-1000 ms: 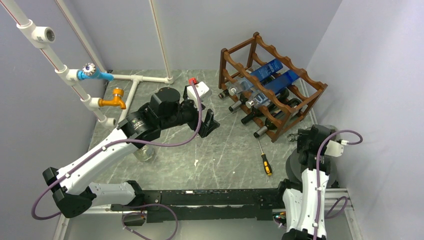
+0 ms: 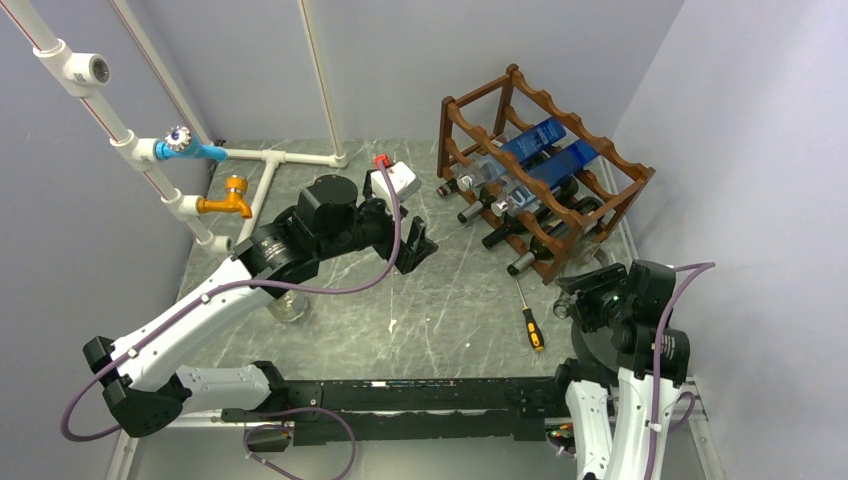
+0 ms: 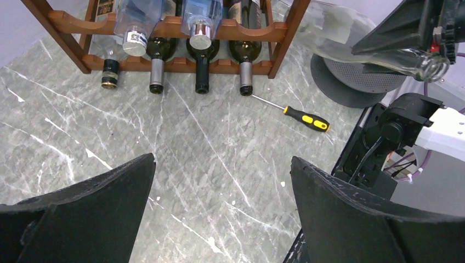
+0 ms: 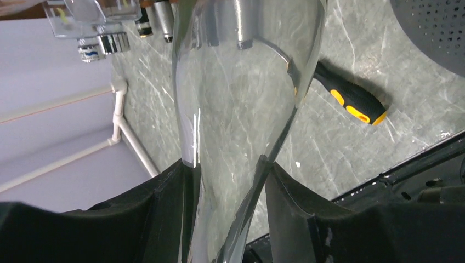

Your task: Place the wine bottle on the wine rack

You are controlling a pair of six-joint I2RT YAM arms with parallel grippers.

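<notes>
A clear glass bottle hangs over the dark round base at the right, my right gripper shut on it; in the right wrist view it fills the middle. The wooden wine rack stands at the back right, dark bottles lying in its bottom row and two clear, blue-labelled bottles above. My left gripper is open over bare floor in front of the rack, nothing between its fingers.
A screwdriver lies before the rack. The dark round base is at the right, close to the wall. White pipes with coloured taps run along the left and back. The middle floor is clear.
My right gripper has swung round and moved slightly down in the top view, carrying the clear bottle with it. The left arm has barely moved.
</notes>
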